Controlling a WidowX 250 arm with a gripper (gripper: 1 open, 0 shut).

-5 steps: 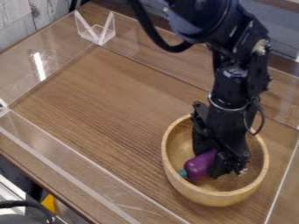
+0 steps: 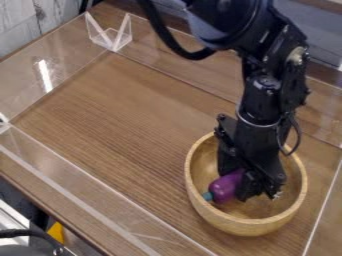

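My black gripper (image 2: 245, 168) reaches down from the top into a tan round bowl (image 2: 245, 222) at the lower right of the camera view, shut on a purple object (image 2: 225, 187) with a small teal end, which rests low inside the bowl. The fingertips are partly hidden by the object and the gripper's own body.
The wooden table (image 2: 114, 120) is clear to the left and middle. A clear plastic holder (image 2: 107, 30) stands at the back left. Black cables and a yellow piece lie at the lower left edge.
The gripper and the purple object have shifted very slightly within the bowl; otherwise the scene looks the same.
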